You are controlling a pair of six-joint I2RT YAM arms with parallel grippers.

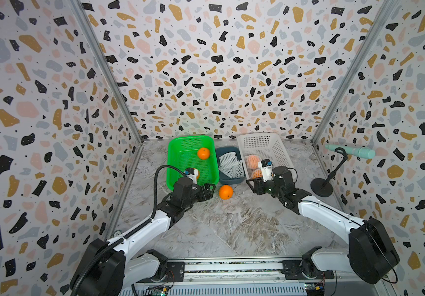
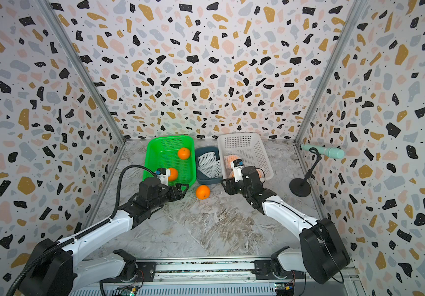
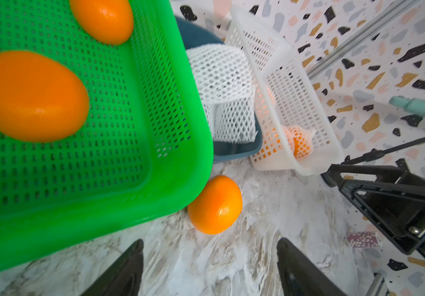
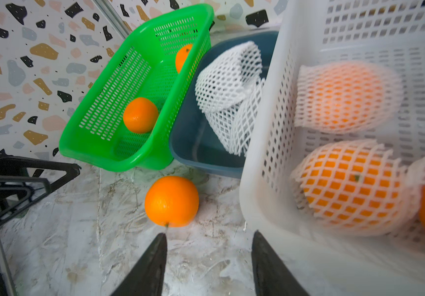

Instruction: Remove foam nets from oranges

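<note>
A bare orange (image 3: 215, 204) lies on the marble table in front of the bins. My left gripper (image 1: 205, 192) hangs above and left of it, at the front rim of the green basket (image 2: 154, 148), which holds two bare oranges (image 4: 140, 115). My right gripper is right of the loose orange, by the front of the white basket (image 4: 271, 98). In that basket are netted oranges (image 4: 350, 182). The grey bin (image 4: 197, 148) between holds empty white foam nets (image 4: 227, 83). Both grippers stand open, nothing between their fingers.
A black stand (image 2: 300, 187) with a cable or arm rises at the right edge, near a mint tube (image 2: 321, 151). The front middle of the table is otherwise clear.
</note>
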